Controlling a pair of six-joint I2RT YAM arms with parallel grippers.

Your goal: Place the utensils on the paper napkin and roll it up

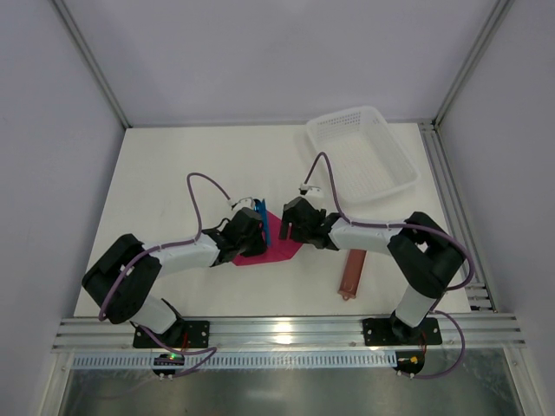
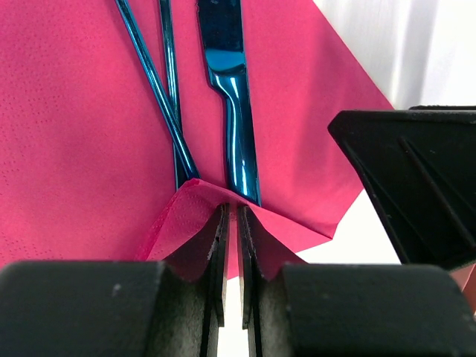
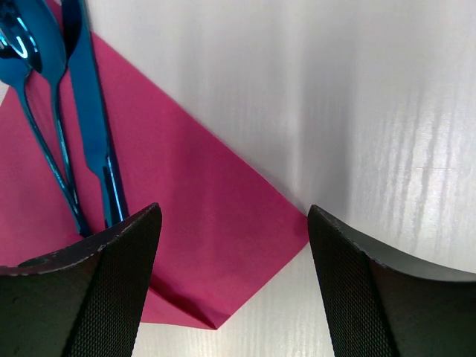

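The pink napkin point(image 1: 282, 251) lies flat, with its near edge folded up over the handle ends of blue utensils. In the left wrist view a knife point(image 2: 239, 126) and two slim handles point(image 2: 169, 67) reach under that fold. My left gripper is at the fold, fingertips close together with a narrow gap where pink shows; whether they pinch the paper is unclear. My right gripper stands open over the napkin's right part, its right fingertip beside the corner. Spoon and fork heads point(image 3: 41, 41) lie left of the knife point(image 3: 89, 104).
A white basket point(image 1: 408, 184) stands at the back right. A brown strip-like object point(image 1: 352, 275) lies on the table right of the napkin. In the left wrist view, a black finger of the right gripper is close on the right. The table's left side is clear.
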